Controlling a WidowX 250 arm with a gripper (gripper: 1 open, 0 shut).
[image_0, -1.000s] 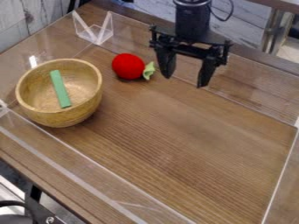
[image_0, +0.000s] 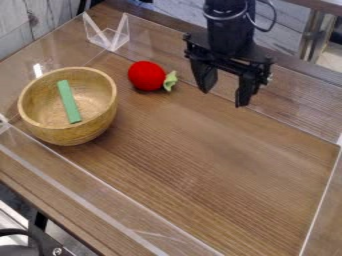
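Observation:
My black gripper (image_0: 225, 78) hangs over the upper right of the wooden table, its two fingers spread wide apart with no object visible between them. To its left lie a red tomato-like object (image_0: 146, 75) and a small green piece beside it. At the left a yellow bowl (image_0: 94, 120) holds a green stick (image_0: 68, 105).
A clear plastic holder (image_0: 107, 30) stands at the back left. The middle and front of the table (image_0: 201, 180) are bare. A white rail runs along the top right, and black cable shows at the lower left corner.
The gripper has shifted slightly right and turned a little about its vertical axis. The objects on the table have not moved.

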